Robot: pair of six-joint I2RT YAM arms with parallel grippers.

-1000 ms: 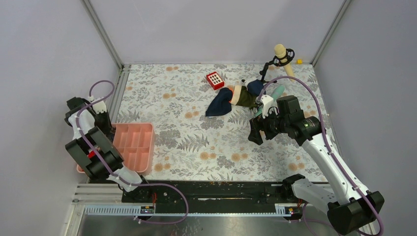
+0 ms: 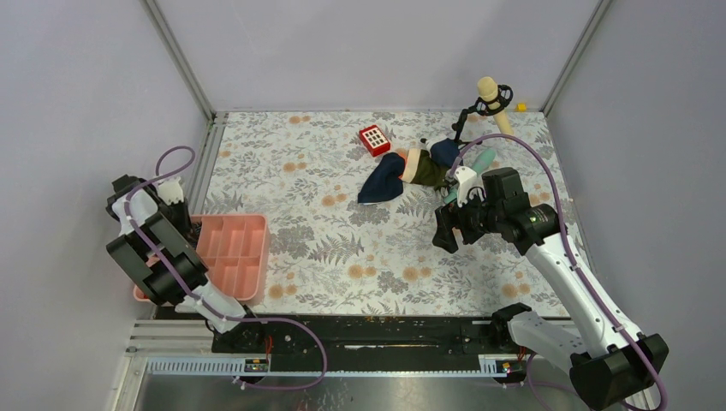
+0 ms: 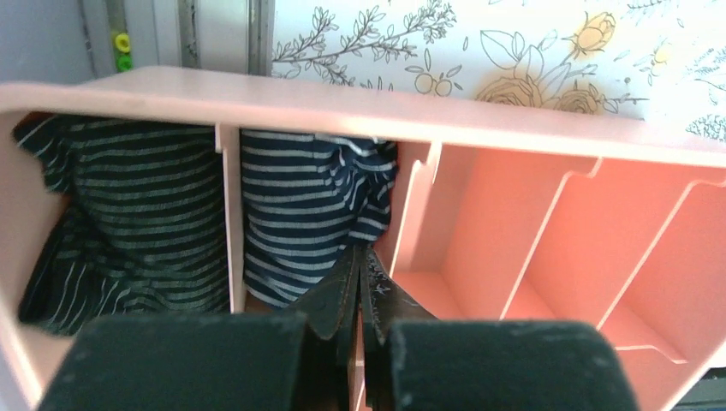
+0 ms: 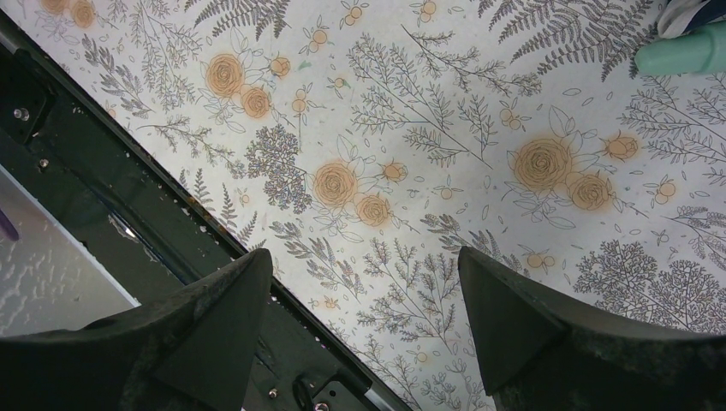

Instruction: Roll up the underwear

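Note:
Two dark, white-striped pieces of underwear lie in neighbouring compartments of the pink divided box. In the left wrist view, one striped bundle fills the leftmost compartment, and the other striped bundle sits in the compartment beside it. My left gripper is shut, its tips at the lower right edge of that second bundle; no cloth shows between them. Far to the right, my right gripper hangs open above bare patterned table, nothing between its fingers. From above, the left arm hides the box's left part.
Dark blue and olive cloth lies mid-back, with a red box behind it. A lamp-like stand and a green cylinder are near the right arm. The table's middle is clear.
My left arm has shifted slightly left and toward the front over the box. A red spot beside it is now covered. The right arm and the table's things have stayed put.

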